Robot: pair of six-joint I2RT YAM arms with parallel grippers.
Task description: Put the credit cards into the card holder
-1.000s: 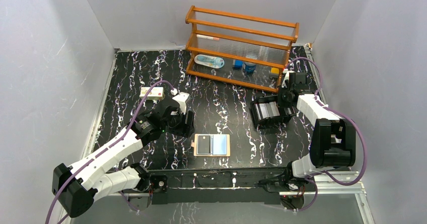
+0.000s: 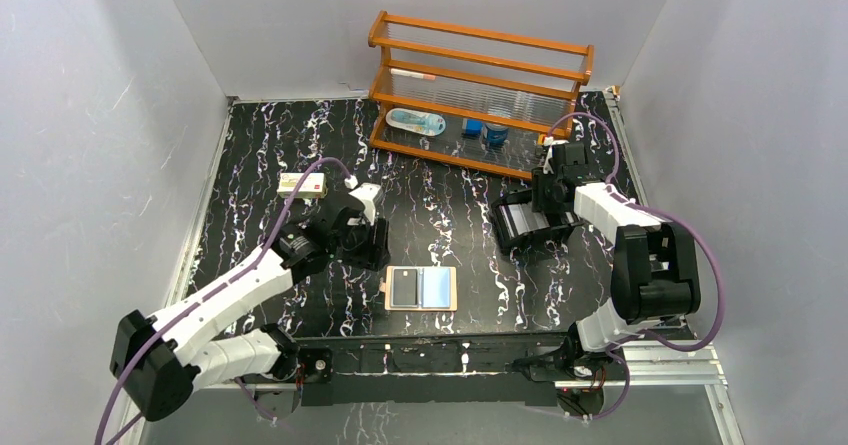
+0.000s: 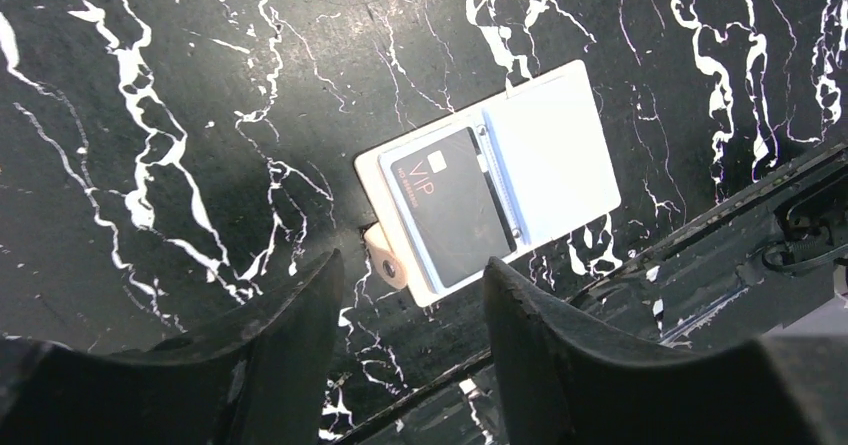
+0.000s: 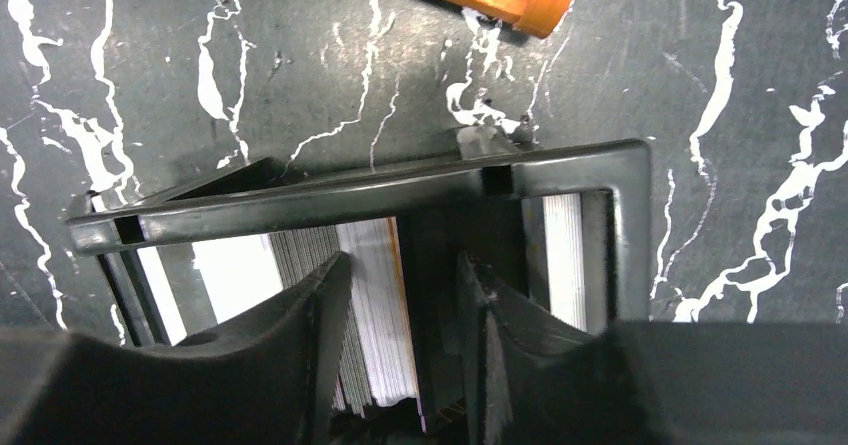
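The card holder (image 2: pixel 453 288) lies spread open on the table. Its left side (image 3: pixel 452 203) carries a dark card marked VIP, while the right side (image 3: pixel 556 155) looks pale and blank. My left gripper is open above and beside the holder, its fingers apart with nothing held. At the right, a black box (image 4: pixel 310 202) contains rows of cards on edge. My right gripper is open over this box, its fingers astride part of the white card stack (image 4: pixel 375 300) and a dark gap. The fingers' lower contact with the cards is unclear.
A wooden shelf (image 2: pixel 470 35) stands at the back, its foot (image 4: pixel 540 0) close behind the black box. A small pale box (image 2: pixel 302 185) sits at the left. Dark tabletop between the holder and the black box is clear.
My right gripper has moved left over the black box, which has shifted slightly left. The left gripper has moved a little to the right. The card holder stays in place.
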